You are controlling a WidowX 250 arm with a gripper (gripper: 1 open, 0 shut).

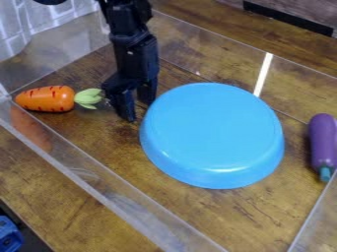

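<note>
The black robot gripper [129,94] reaches down from the top, low over the wooden floor of the bin, between a toy carrot [45,98] with pale green leaves and a large blue plastic disc [212,135]. Its lower end is close to the disc's left edge and to the carrot's leaves. The fingertips are dark and partly hard to make out, so whether they are open or shut does not show clearly.
A purple toy eggplant [322,145] lies at the right edge. Clear plastic walls border the bin at left and along the bottom. Bare wood [211,49] is free behind the disc and in the lower right.
</note>
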